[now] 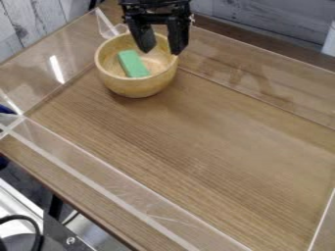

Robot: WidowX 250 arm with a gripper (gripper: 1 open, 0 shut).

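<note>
A wooden bowl (137, 85) sits at the upper middle of the table, with a green rectangular block (131, 64) lying inside its left half. The black gripper (161, 44) hangs over the back right of the bowl, its two dark fingers pointing down and apart, open, with nothing seen between them. It is to the right of the green block and appears apart from it.
A clear, see-through piece (110, 25) lies behind the bowl at the upper left. The wooden tabletop (197, 176) is clear in front and to the right. Black cables show at the lower left beside the table's edge.
</note>
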